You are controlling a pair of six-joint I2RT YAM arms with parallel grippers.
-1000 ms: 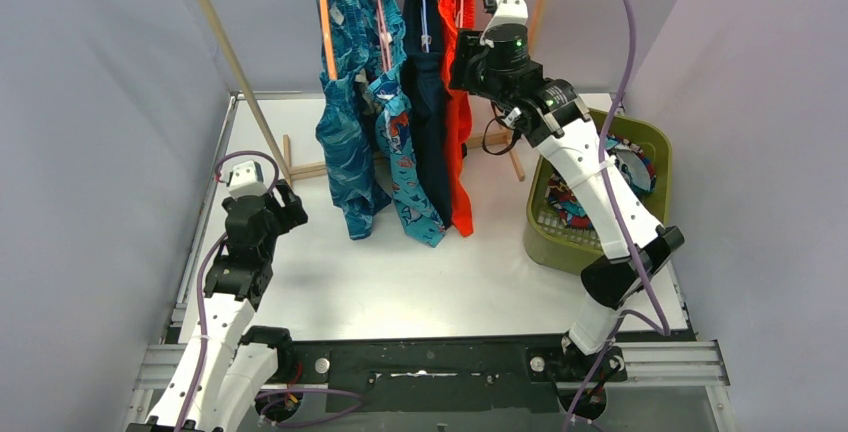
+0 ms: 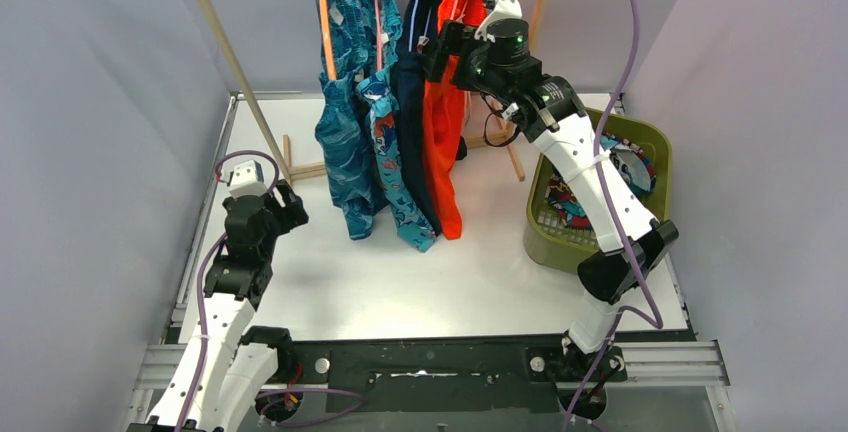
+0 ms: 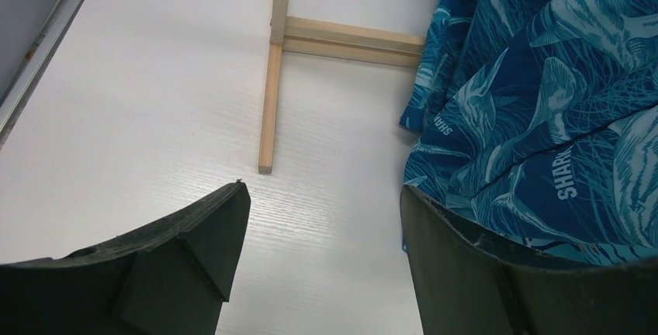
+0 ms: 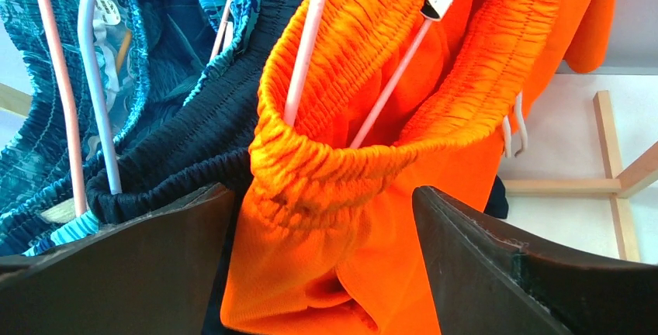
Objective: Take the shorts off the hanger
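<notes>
Several shorts hang on hangers from the rack: patterned blue pairs point(image 2: 345, 152), a navy pair point(image 2: 415, 152) and an orange pair point(image 2: 448, 162). My right gripper is at the orange waistband point(image 4: 450, 149), its fingers apart on either side of the orange fabric near a pink hanger point(image 4: 309, 48); I see no grip on it. The navy waistband point(image 4: 155, 180) lies just left. My left gripper stands open and empty at the lower left, beside shark-print blue fabric point(image 3: 535, 149).
A green basket point(image 2: 545, 247) holding patterned clothing sits at the right, under the right arm. The wooden rack point(image 2: 230, 52) stands at the back, its feet on the white table. The table's front middle point(image 2: 420, 302) is clear.
My right gripper has moved left in the top view, into the orange and navy shorts, and the orange pair has shifted and spread out. The left arm has not moved.
</notes>
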